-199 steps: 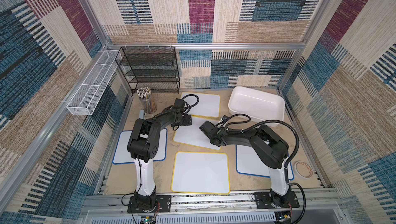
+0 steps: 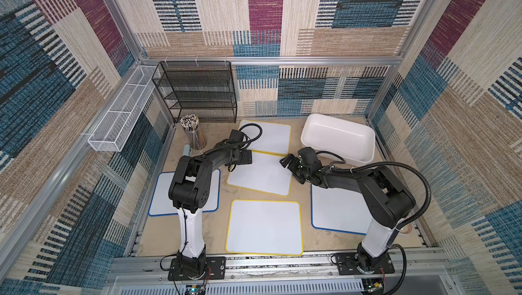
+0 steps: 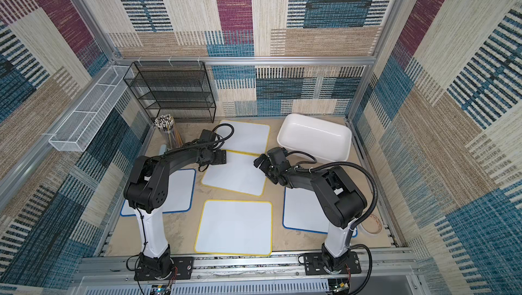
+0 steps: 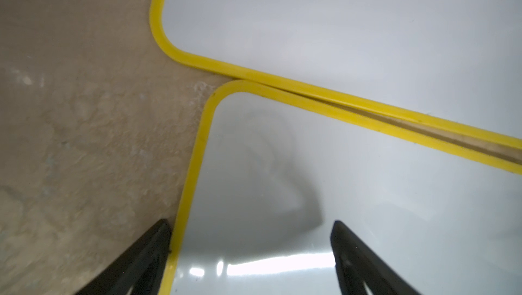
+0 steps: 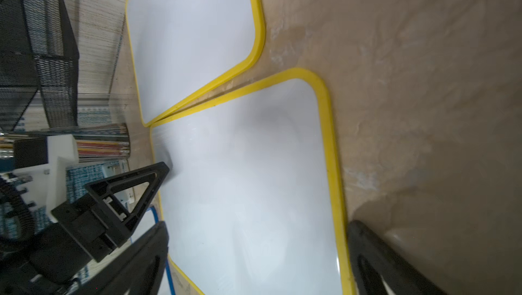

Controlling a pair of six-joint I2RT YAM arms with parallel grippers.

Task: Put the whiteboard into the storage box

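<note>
A white whiteboard with a yellow rim (image 2: 261,173) lies flat in the middle of the table. My left gripper is at its left edge, fingers open, one finger (image 4: 149,257) beside the rim and the other above the white face. At the board's right side my right gripper is also open; one finger (image 5: 367,251) stands just outside the yellow rim and the other is over the board's side. Nothing is visibly clamped by either. The white storage box (image 2: 339,137) stands at the back right and looks empty.
A second yellow-rimmed board (image 2: 266,137) touches or nearly touches the middle one behind; another (image 2: 263,227) lies in front. Blue-rimmed boards lie left (image 2: 163,194) and right (image 2: 337,210). A pencil cup (image 2: 194,133) and black mesh rack (image 2: 198,91) stand back left.
My right gripper has swung rightward and turned, from over the middle board to its right edge. That board has shifted very slightly left. The left arm has barely moved.
</note>
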